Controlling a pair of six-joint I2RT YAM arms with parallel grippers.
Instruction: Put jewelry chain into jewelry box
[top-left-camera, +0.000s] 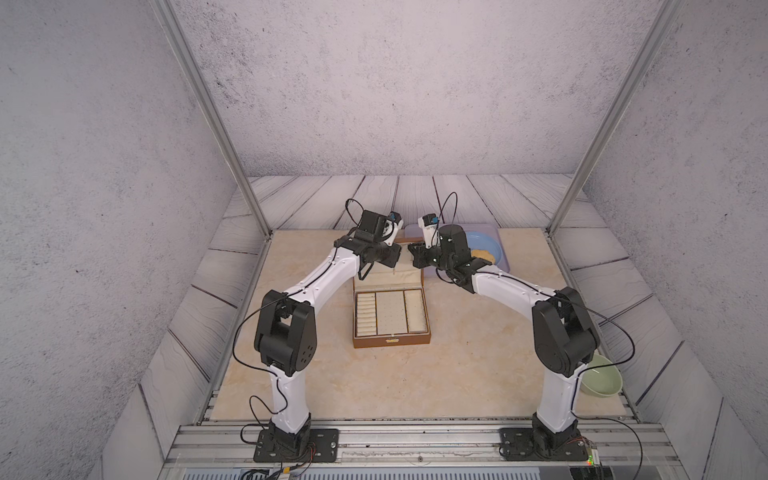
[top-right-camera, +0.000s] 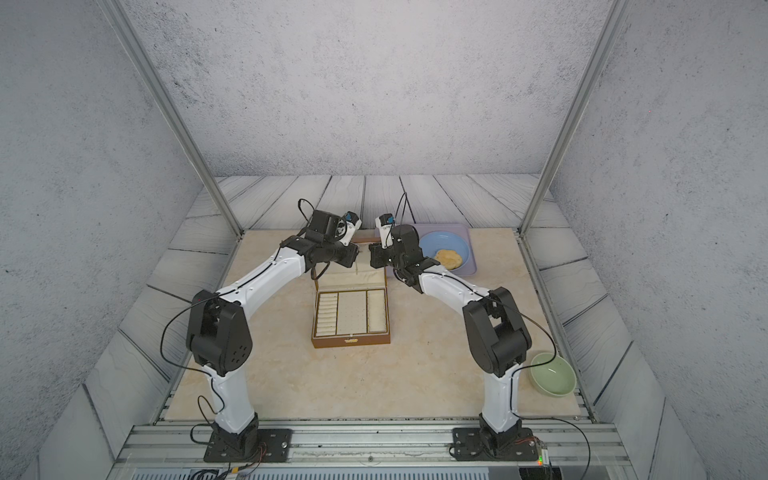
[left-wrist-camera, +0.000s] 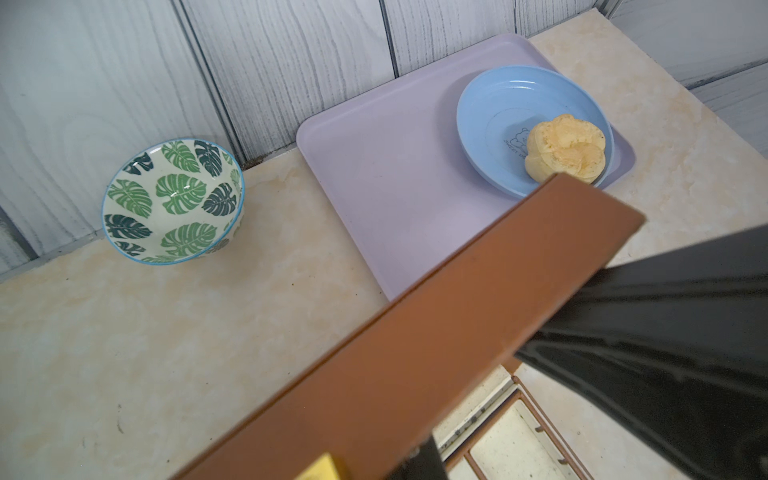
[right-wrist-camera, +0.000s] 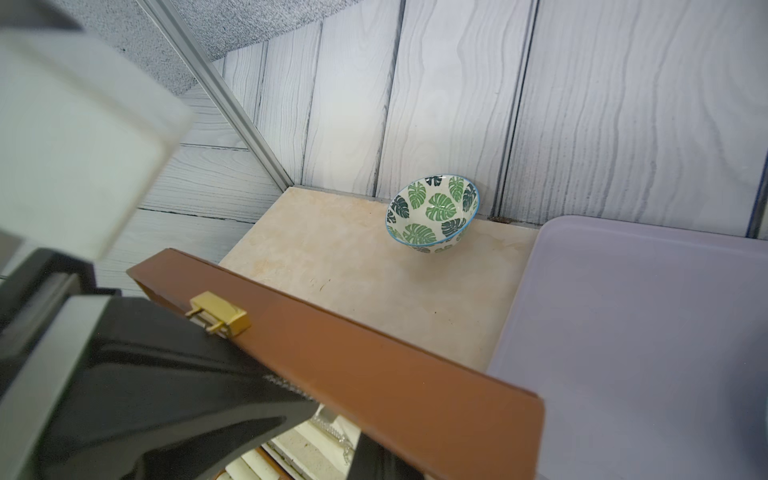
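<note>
The jewelry box (top-left-camera: 392, 339) stands open at the table's centre, its lid folded back. My left gripper (top-left-camera: 399, 255) is shut over the cream inside of the brown lid (top-left-camera: 388, 278). My right gripper (top-left-camera: 411, 255) is shut too, just across a small gap from the left one. In the right wrist view, a bit of silver chain (right-wrist-camera: 289, 387) shows along the left gripper's black finger (right-wrist-camera: 200, 400), and a fine strand (right-wrist-camera: 345, 442) hangs past its tip. Which pads pinch the chain is hidden. Across the wrist views runs the brown lid edge (left-wrist-camera: 384, 360).
A lilac tray (left-wrist-camera: 384, 152) with a blue plate (left-wrist-camera: 488, 112) and a bread bun (left-wrist-camera: 566, 150) sits behind right. A leaf-patterned bowl (right-wrist-camera: 436, 209) stands at the back wall. A green bowl (top-left-camera: 601, 380) is at front right. The front table is otherwise clear.
</note>
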